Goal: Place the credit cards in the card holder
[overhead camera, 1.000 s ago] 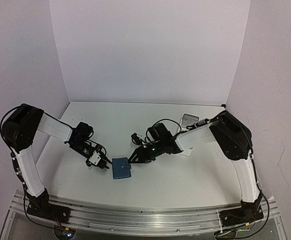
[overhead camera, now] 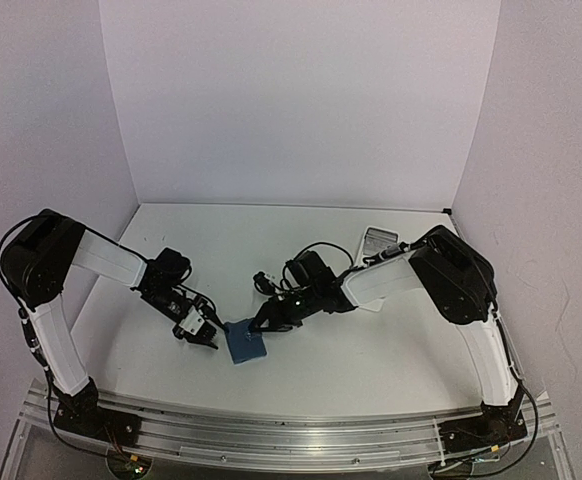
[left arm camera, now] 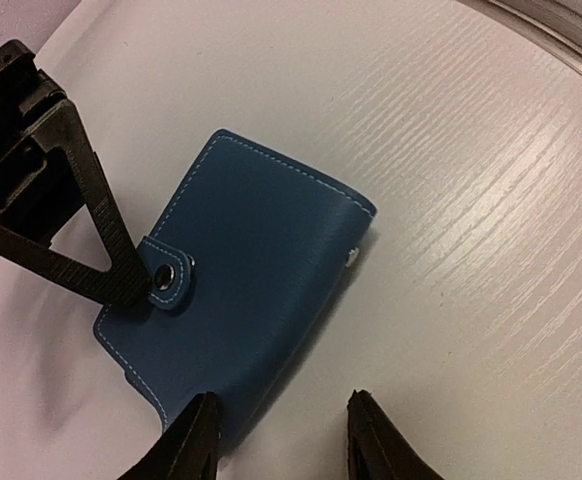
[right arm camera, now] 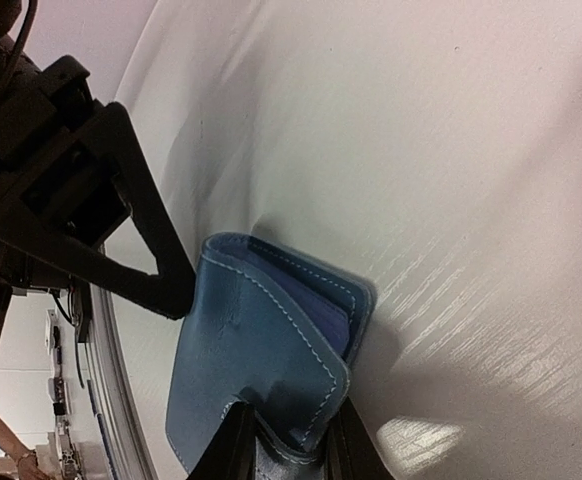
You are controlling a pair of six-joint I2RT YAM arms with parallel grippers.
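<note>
A dark blue stitched card holder [overhead camera: 246,342] lies on the white table between my two grippers. My left gripper is open at its lower left edge; one of its fingers [left arm camera: 196,440] overlaps the holder's corner in the left wrist view. My right gripper is at the opposite edge, by the snap strap [left arm camera: 168,275]. Part of the holder's edge shows between its fingers; whether they grip it is unclear. The holder's cover stands slightly raised, showing a bluish inner layer [right arm camera: 306,300]. No loose card can be made out.
Behind the right arm, a pale tray-like object [overhead camera: 379,240] is partly hidden. A metal rail [overhead camera: 291,435] runs along the front edge. Bare table lies behind the holder and to its right.
The holder has turned a little and shifted slightly toward the front right. My left gripper has moved forward and right to the holder; the right one moved slightly left earlier.
</note>
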